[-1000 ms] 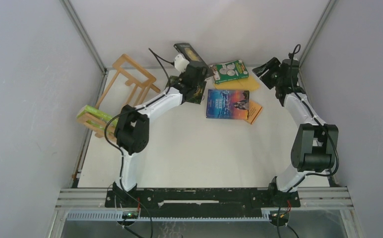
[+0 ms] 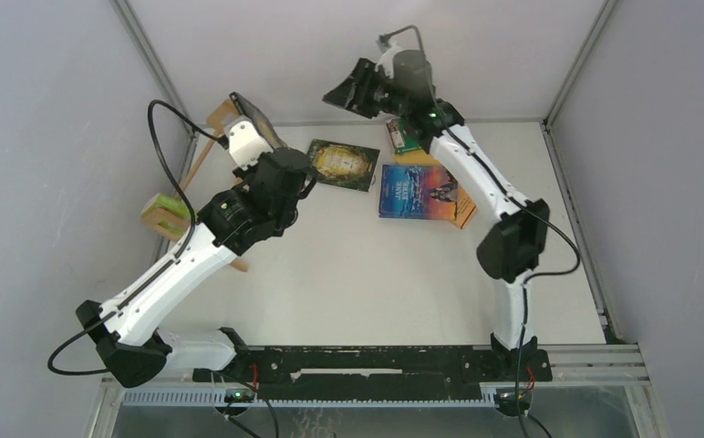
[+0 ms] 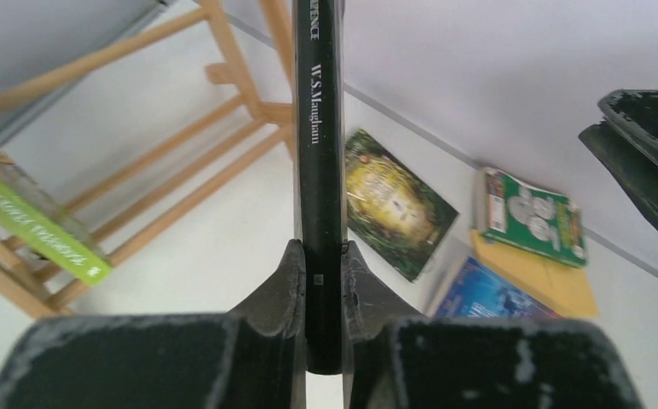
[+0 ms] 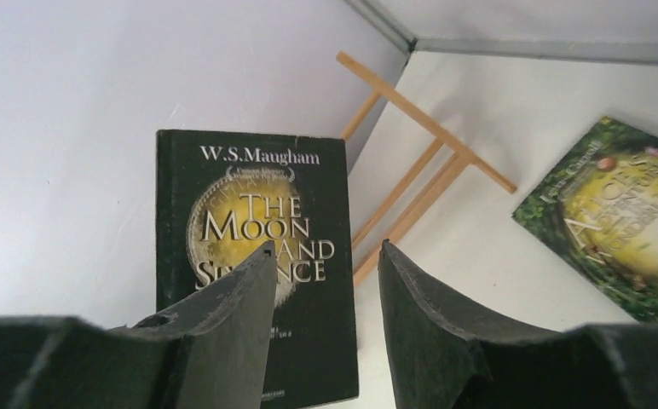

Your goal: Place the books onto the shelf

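Note:
My left gripper is shut on a dark book (image 3: 319,128), "The Moon and Sixpence", held raised at the left with its spine toward the left wrist camera. In the right wrist view the cover of that book (image 4: 308,196) appears beyond my right gripper, whose fingers stand part open with nothing between them. A green-and-yellow book (image 2: 344,164) lies flat at the back, and a blue-orange book (image 2: 412,192) right of it partly covers an orange item (image 2: 464,208). A green book (image 3: 534,217) rests on a yellow file (image 3: 564,277).
The wooden rack (image 3: 164,170) stands along the left side, holding a lime-green book (image 3: 31,209). Bare white table (image 2: 367,283) spreads across the middle and front.
The left arm has carried the dark book leftward toward the rack's side. My right gripper has swung left from the back right corner. The books on the table have not moved.

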